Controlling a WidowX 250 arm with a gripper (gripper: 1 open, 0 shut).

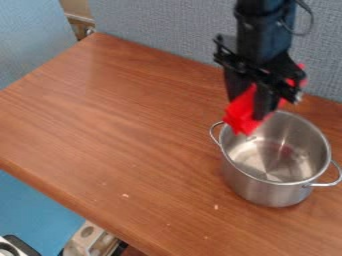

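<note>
The black gripper [258, 92] is at the upper right of the camera view, shut on a red object [243, 113] that hangs over the rim of the steel pot [274, 185]. Part of the red object is behind the gripper's fingers, and its exact shape cannot be made out. A second red patch shows just right of the gripper, partly hidden.
The wooden table [107, 130] is clear across its left and middle. A grey padded wall [160, 25] runs along the back. At the lower left, beyond the table's edge, are a blue surface and some metal hardware.
</note>
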